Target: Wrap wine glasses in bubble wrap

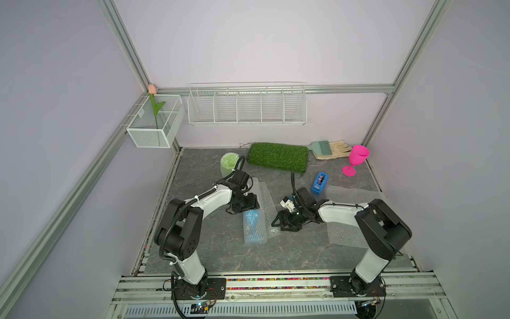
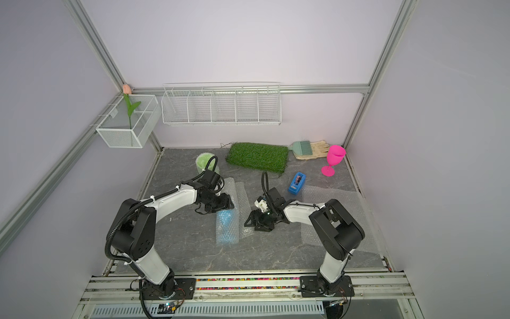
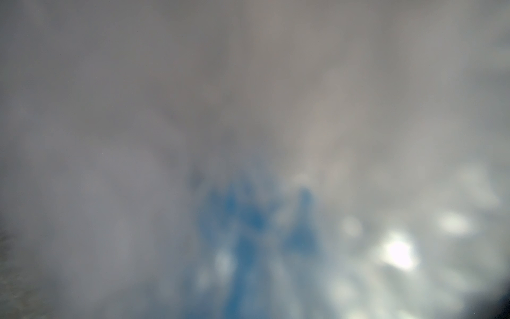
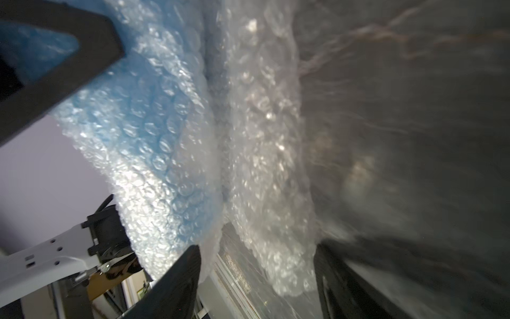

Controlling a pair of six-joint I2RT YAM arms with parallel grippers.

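Observation:
A blue item rolled in bubble wrap (image 1: 254,226) lies lengthwise at the table's centre, with a clear flap along its right side. My left gripper (image 1: 247,204) is over its upper part; the left wrist view shows only blurred wrap and blue. My right gripper (image 1: 284,223) stands open by the clear flap (image 4: 268,159), its fingers low at that edge in the right wrist view. A pink wine glass (image 1: 358,155) stands back right. A green glass in bubble wrap (image 1: 230,162) stands back left, partly behind the left arm.
A flat bubble wrap sheet (image 1: 348,234) lies on the right. A blue box (image 1: 319,183), turf mat (image 1: 277,155) and gloves (image 1: 334,150) sit toward the back. Wire baskets (image 1: 247,106) hang on the wall. Bare table shows at left and front.

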